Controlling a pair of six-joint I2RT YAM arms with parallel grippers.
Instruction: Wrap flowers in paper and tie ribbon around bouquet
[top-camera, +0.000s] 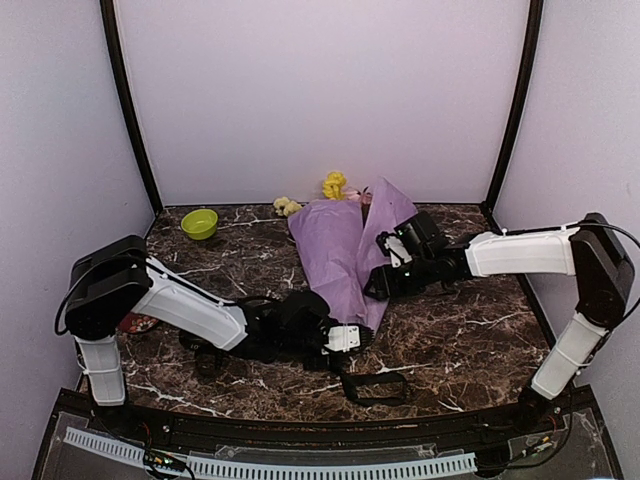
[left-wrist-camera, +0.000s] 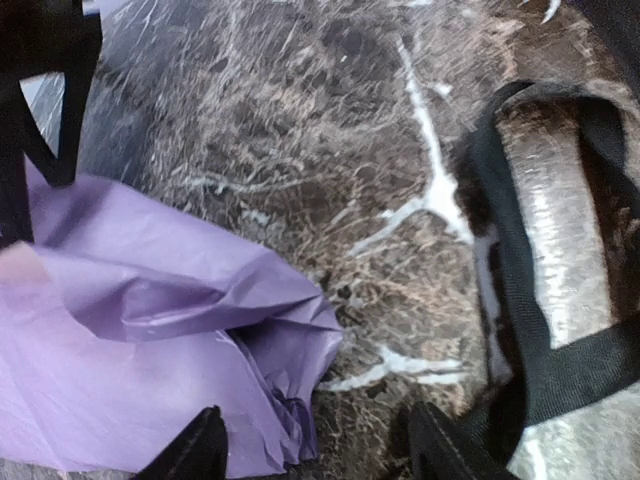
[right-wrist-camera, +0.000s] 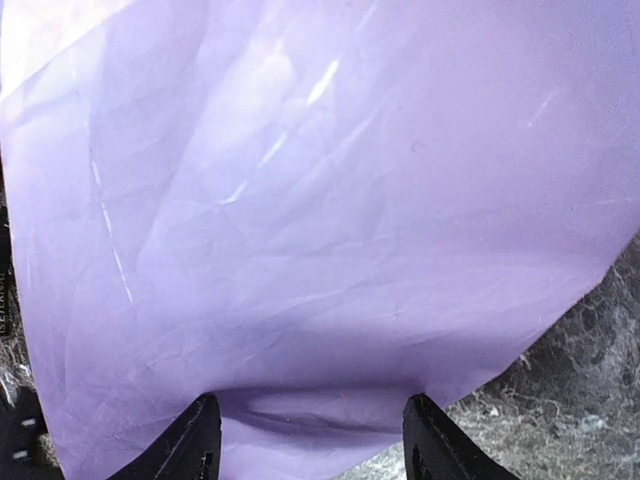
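Note:
Purple wrapping paper (top-camera: 325, 250) lies in the middle of the table, one flap standing up on the right. Yellow flowers (top-camera: 334, 184) and pink flowers (top-camera: 357, 195) show at its top end. My left gripper is part open over the paper's bottom end (left-wrist-camera: 160, 380), beside a black strap (left-wrist-camera: 520, 260) lying in a loop. It is unclear whether anything is between its fingers. My right gripper is open, close over the paper's right flap (right-wrist-camera: 320, 200), which fills most of the right wrist view.
A green bowl (top-camera: 200, 222) stands at the back left. A red patterned item (top-camera: 137, 323) is partly hidden behind the left arm. The front right of the table (top-camera: 480, 370) is clear.

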